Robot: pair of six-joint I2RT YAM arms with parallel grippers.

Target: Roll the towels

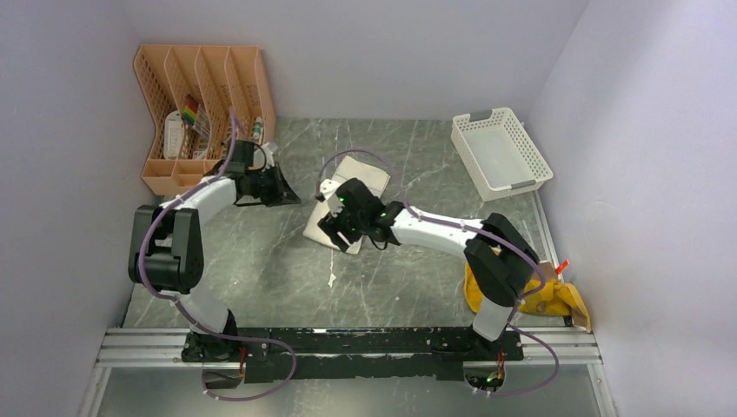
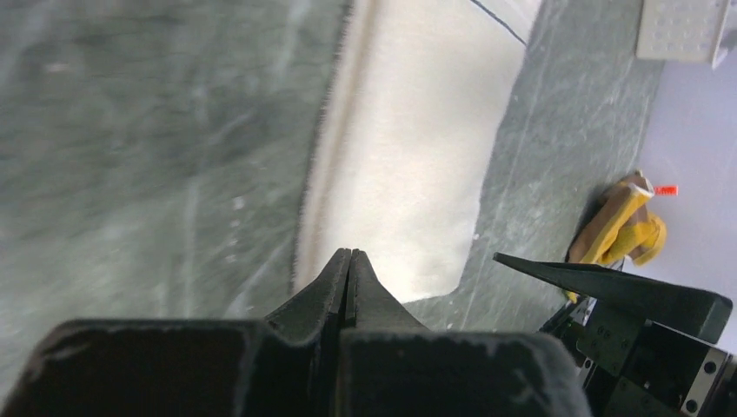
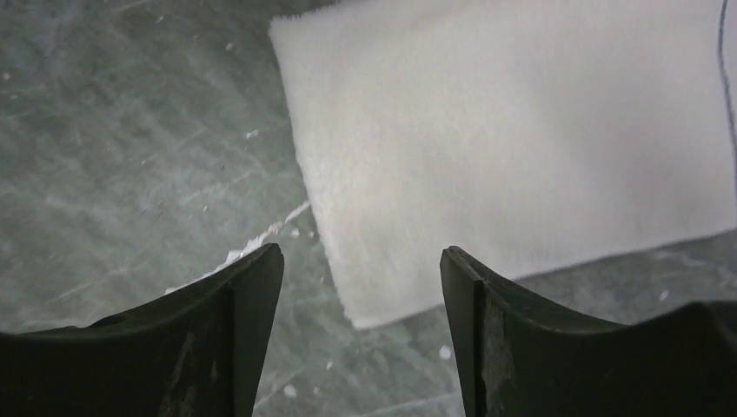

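A cream towel (image 1: 365,174), folded into an oblong, lies flat and slanted on the grey table; the right arm covers its middle in the top view. My left gripper (image 1: 296,201) is left of the towel, clear of its edge. In the left wrist view its fingertips (image 2: 341,269) meet and nothing shows between them; the towel (image 2: 417,156) lies beyond. Over the towel's near end, my right gripper (image 1: 335,236) stands open. In the right wrist view its fingers (image 3: 261,278) are wide apart, with a towel corner (image 3: 382,261) between them in view.
A peach divided rack (image 1: 156,176) with small items stands at the back left, close to the left arm. At the back right is an empty white basket (image 1: 500,156). Yellow cloth (image 1: 543,300) lies at the front right. The table's front middle is free.
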